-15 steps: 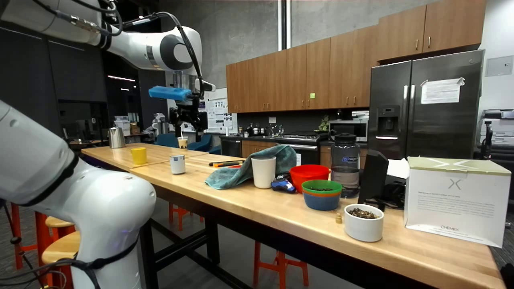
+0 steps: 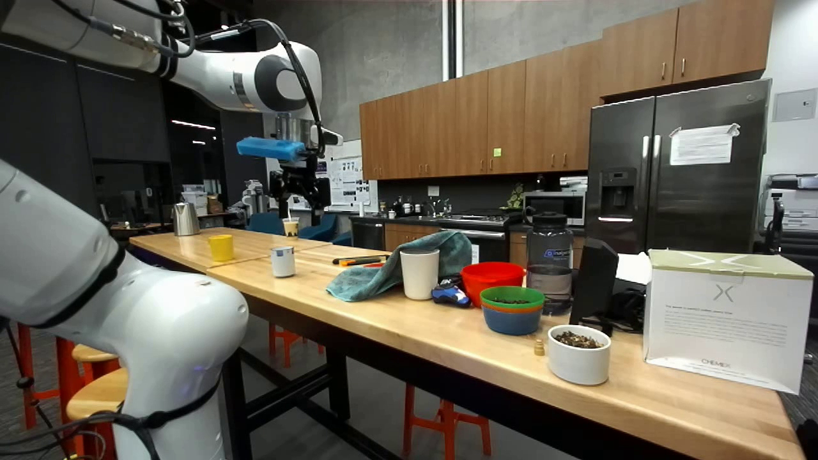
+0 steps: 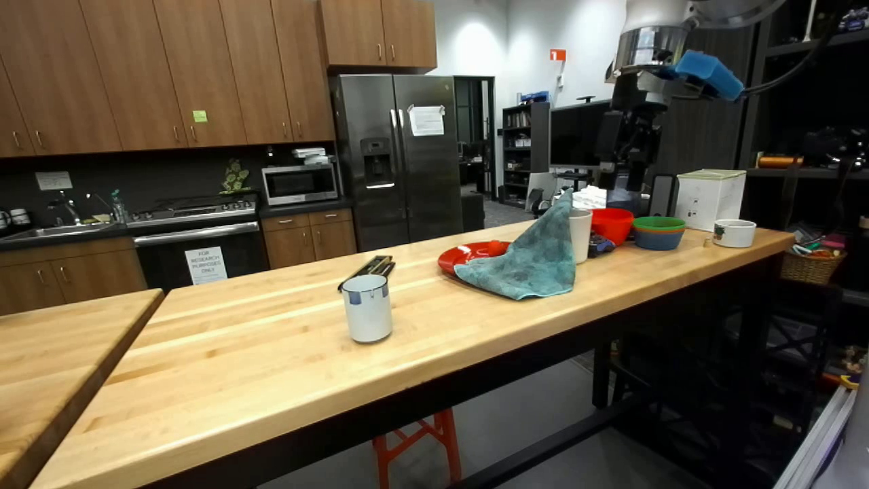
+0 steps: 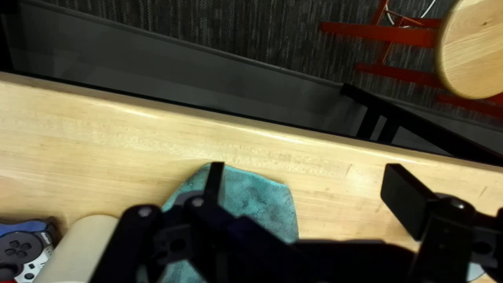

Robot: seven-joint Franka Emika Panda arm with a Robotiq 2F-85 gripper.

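My gripper is open above the front part of the wooden table (image 4: 94,136), its fingers wide apart with nothing between them. Below it lies a teal cloth (image 4: 257,198), partly hidden by the left finger in the wrist view. The same cloth (image 3: 521,265) drapes over part of a red plate (image 3: 460,257) and rests against a tall white cup (image 2: 419,275). A white mug with blue patches (image 3: 367,310) stands alone, left of the cloth in exterior view 2. Dark-handled tools (image 3: 371,269) lie behind that mug.
Near the white cup are a game controller (image 2: 450,294), a red bowl (image 2: 491,277), stacked bowls (image 2: 512,318), a dark bottle (image 2: 549,253), a white bowl of dark bits (image 2: 580,367) and a white box (image 2: 721,322). Bare tabletop surrounds the mug. A yellow cup (image 2: 222,246) stands farther left.
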